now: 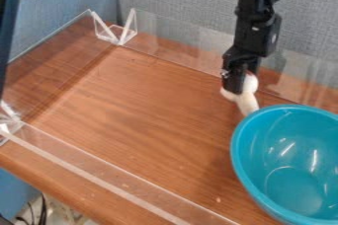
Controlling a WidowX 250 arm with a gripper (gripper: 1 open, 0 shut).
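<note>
My black gripper reaches down at the back right of the wooden board, shut on a white object with a rounded top and a narrower lower part, possibly a bottle or utensil. The object is just behind the teal bowl, which fills the lower right. Whether its lower end touches the board or the bowl's rim is hard to tell.
The wooden board is clear across its left and middle. Clear low walls with white corner brackets edge it. A grey padded wall stands behind, and cables lie off the front left.
</note>
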